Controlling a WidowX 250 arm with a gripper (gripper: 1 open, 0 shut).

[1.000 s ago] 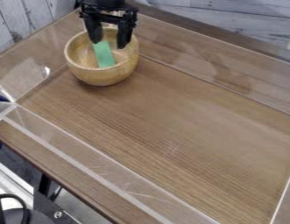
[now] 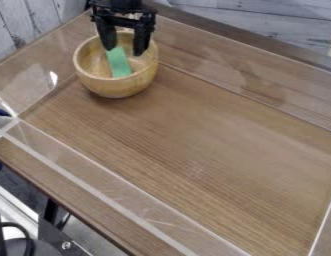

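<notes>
A wooden bowl [image 2: 116, 82] sits near the back left of the wooden table, holding a green object [image 2: 118, 62]. The dark gripper [image 2: 124, 42] reaches down from the top of the view into the bowl, its fingers either side of the green object's upper part or just above it. It is too small to tell whether it is shut on anything.
The table [image 2: 208, 150] is bare and clear across the middle, front and right. A pale wall runs along the back, and dark cables or fittings show at the lower left edge.
The gripper has shifted very slightly; otherwise little has visibly changed.
</notes>
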